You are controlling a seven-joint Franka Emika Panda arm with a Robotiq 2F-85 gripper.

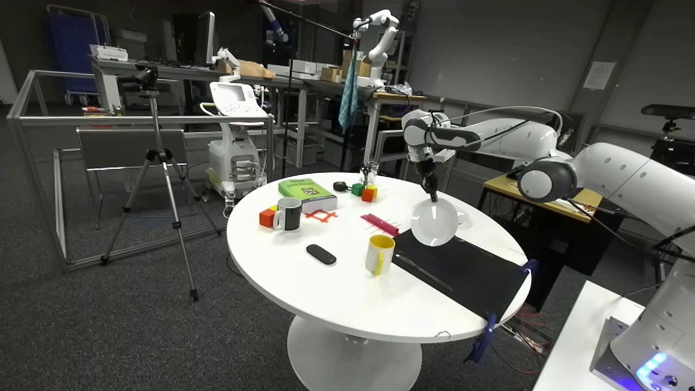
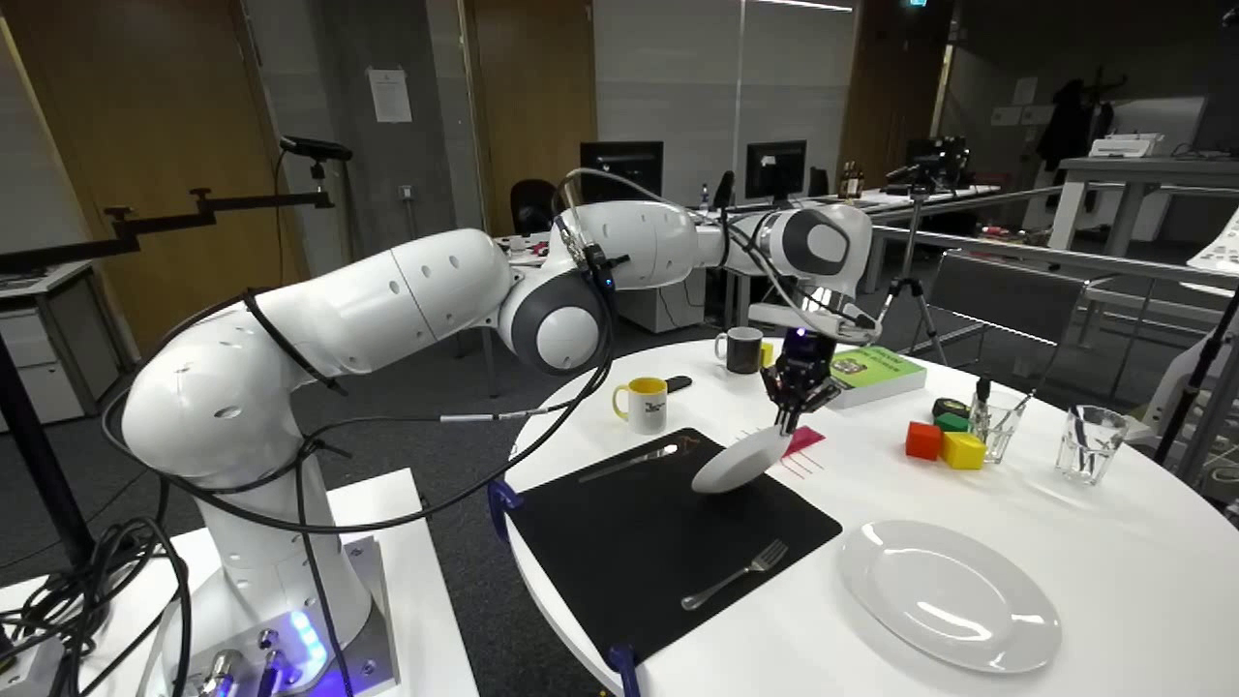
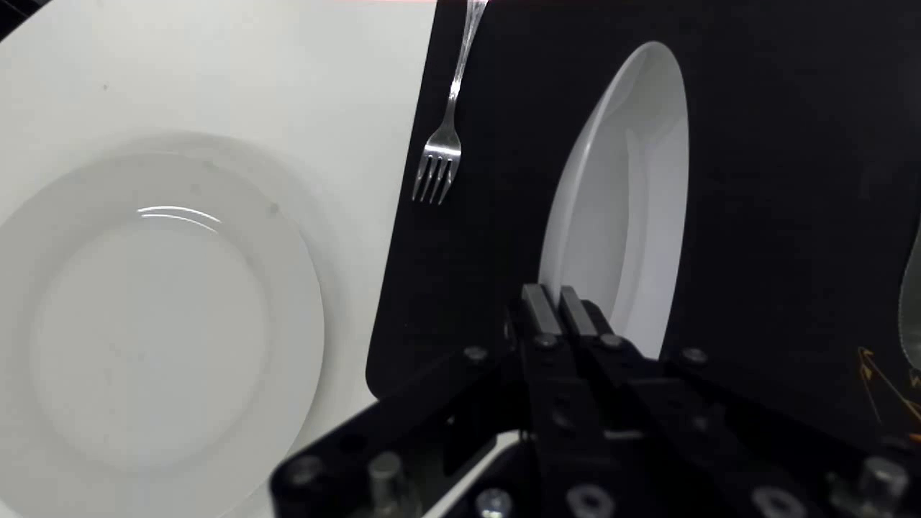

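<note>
A white plate hangs steeply tilted from my gripper, which is shut on its rim. In exterior view 2 this held plate is over the far part of the black mat; whether its lower edge touches the mat I cannot tell. A second, larger white plate lies flat on the bare table to the left of the mat in the wrist view. On the mat rest a fork and a knife, with the held plate between them.
A yellow-lined mug stands close to the mat. Farther off are a black mug, a green book, coloured blocks and drinking glasses. Blue clamps grip the table edge. The mat's near part in exterior view 2 has the fork on it.
</note>
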